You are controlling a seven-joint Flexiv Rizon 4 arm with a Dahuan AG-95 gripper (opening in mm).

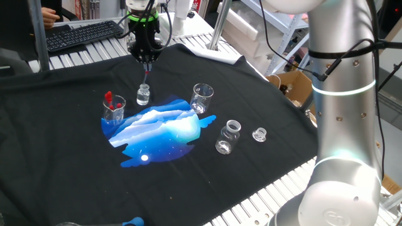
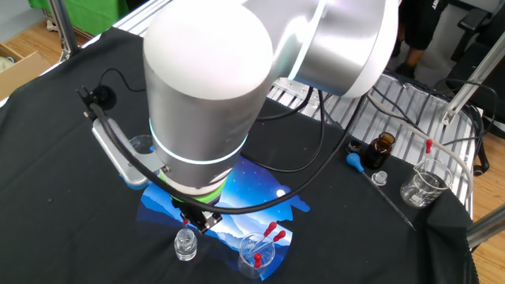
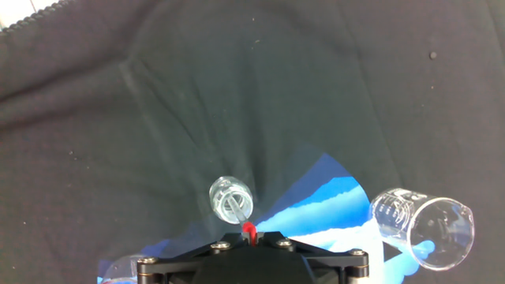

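Observation:
A small clear glass bottle [image 1: 143,96] stands upright on the black cloth. Directly above it, my gripper [image 1: 147,65] points down, shut on a glass dropper with a red bulb [image 3: 250,229]. The dropper's thin glass tube [image 3: 237,211] slants into the bottle's mouth in the wrist view; how deep its tip reaches is hard to tell. In exterior view 2 the same small bottle [image 2: 185,245] shows just below the gripper [image 2: 200,222]. A beaker [image 1: 114,112] beside it holds several other red-bulbed droppers [image 2: 271,228].
An empty beaker [image 1: 201,98] stands on the blue picture's edge. Nearer the arm base are an open clear bottle [image 1: 228,137] and its glass stopper [image 1: 259,134]. An amber bottle [image 2: 379,150], a blue-bulbed dropper [image 2: 355,162] and another beaker [image 2: 426,184] sit farther off.

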